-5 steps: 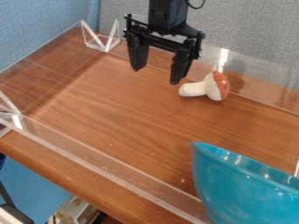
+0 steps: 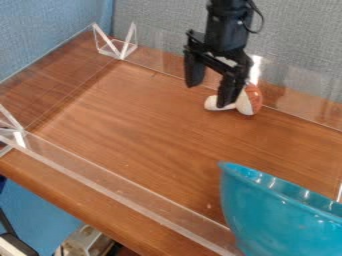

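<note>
The black gripper [image 2: 211, 84] hangs over the back of the wooden table, open, its fingers spread. Its right finger sits in front of a toy mushroom [image 2: 250, 100] with a white stem and a red-orange cap, partly hiding it. Whether that finger touches the mushroom cannot be told.
A large turquoise bowl [image 2: 274, 215] fills the front right corner. The wooden table [image 2: 127, 130] is clear in the middle and left. Clear plastic barriers line its edges, with a grey textured wall behind and a blue surface at the left.
The gripper has moved right toward the mushroom and turned, so its right finger now overlaps the mushroom in view. The mushroom looks to be in about the same place.
</note>
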